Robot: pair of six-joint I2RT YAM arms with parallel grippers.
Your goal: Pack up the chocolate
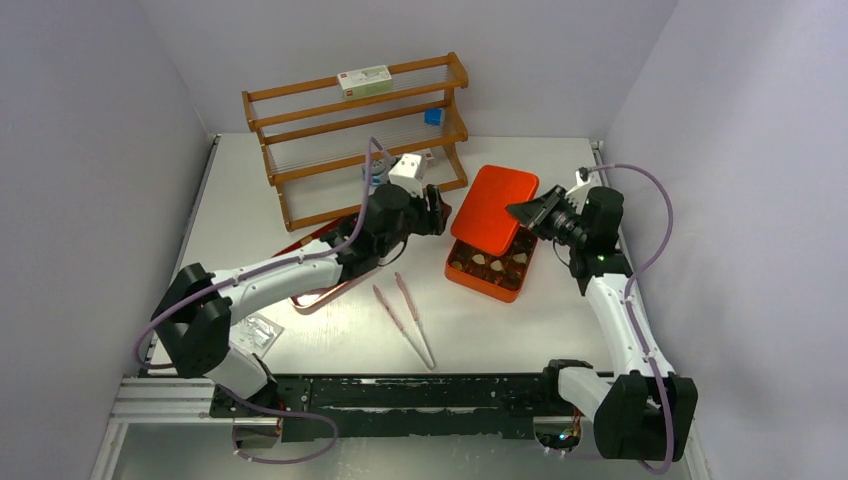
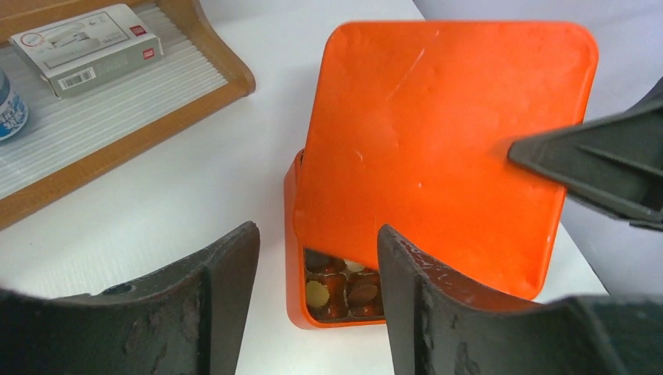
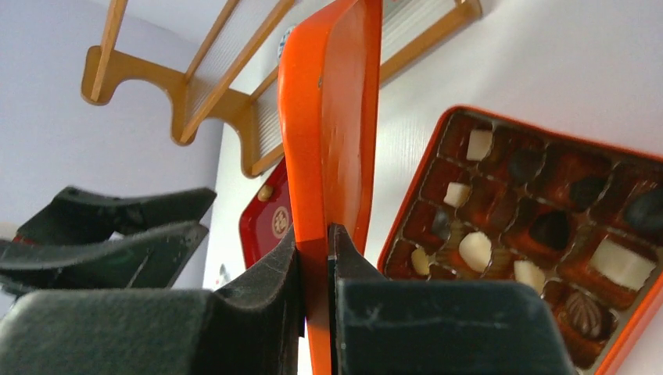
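An orange lid (image 1: 494, 208) hangs tilted over the back part of the chocolate box (image 1: 480, 284). My right gripper is shut on the lid's edge. In the right wrist view, the box's compartments (image 3: 508, 211) hold white and dark chocolates, with some cells looking empty. My left gripper stands open, apart from the lid and to its left in the top view, with nothing between its fingers. From the left wrist view, the lid hides most of the box, and only a few chocolates at the near left corner show.
A wooden rack (image 1: 360, 160) with boxes and a jar stands behind. A red tray (image 1: 318, 300) lies partly under the left arm. Two pale sticks (image 1: 412, 325) rest on the table in front, and a clear packet (image 1: 256, 335) lies at the left.
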